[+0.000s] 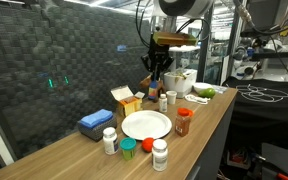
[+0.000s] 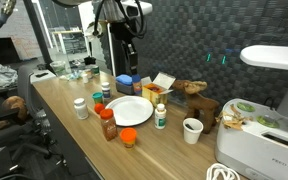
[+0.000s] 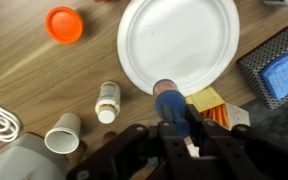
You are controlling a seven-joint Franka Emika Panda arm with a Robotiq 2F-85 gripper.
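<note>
A small bottle with a blue top (image 3: 171,103) sits between the fingers of my gripper, which is shut on it. In exterior view 1 the gripper (image 1: 156,75) is up above the table's back part, the blue-topped bottle under its tips. From the other side, the bottle (image 2: 135,80) shows below the gripper, behind the white plate (image 2: 130,108). The plate (image 3: 179,45) is empty and lies beyond the bottle in the wrist view.
Near the plate stand a yellow box (image 1: 126,101), a blue sponge (image 1: 96,118) on a dark basket, a white-capped bottle (image 3: 108,101), a white cup (image 3: 63,133) and an orange-lidded jar (image 3: 64,25). Several more jars line the front. The plate's surface is free.
</note>
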